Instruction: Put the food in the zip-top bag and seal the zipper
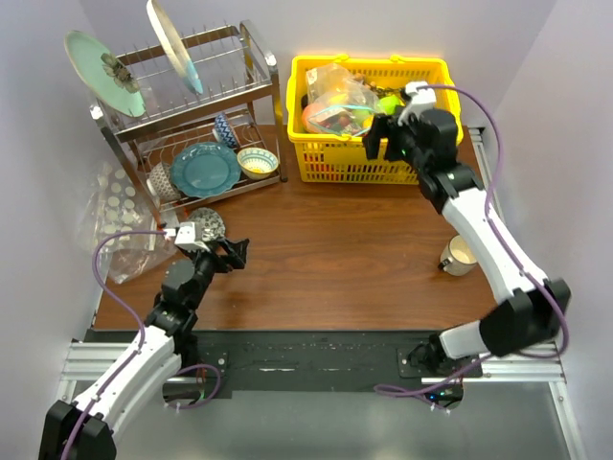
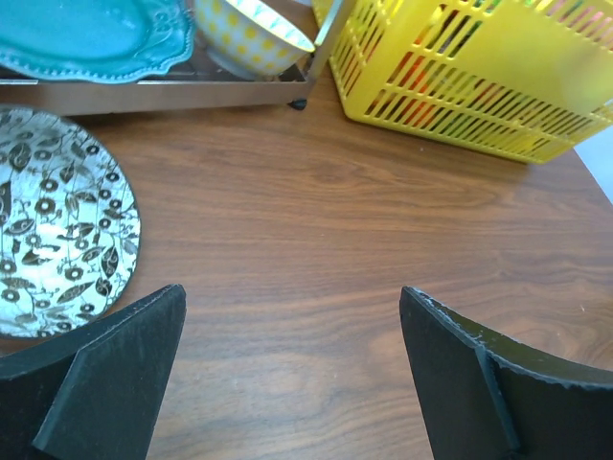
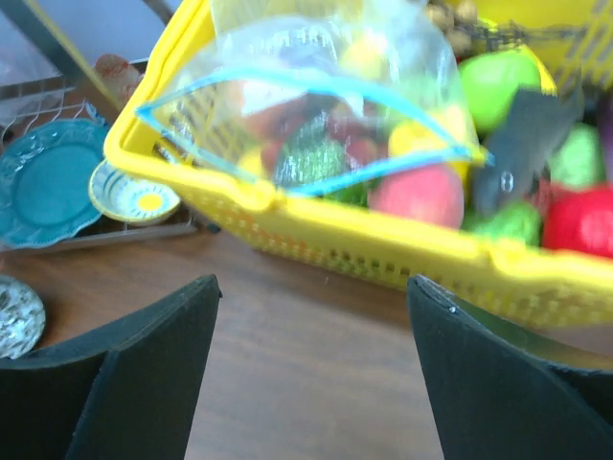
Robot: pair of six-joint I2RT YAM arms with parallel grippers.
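Note:
A clear zip top bag (image 3: 321,105) with a blue zipper strip lies on top of the food in the yellow basket (image 1: 359,171). Pieces of food show beside and through it: a green one (image 3: 500,88), a pink one (image 3: 421,195) and a red one (image 3: 581,222). At the basket's front rim, my right gripper (image 1: 376,135) has its fingers apart and nothing between them. In the right wrist view, its fingertips are short of the basket wall. My left gripper (image 1: 244,253) stands open and empty above the table, just right of the patterned plate (image 2: 62,220).
A metal dish rack (image 1: 192,115) with plates and bowls fills the back left. A cup (image 1: 458,256) stands near the right edge, close beside the right arm. Crumpled clear plastic (image 1: 120,216) lies at the left. The middle of the wooden table (image 1: 335,259) is bare.

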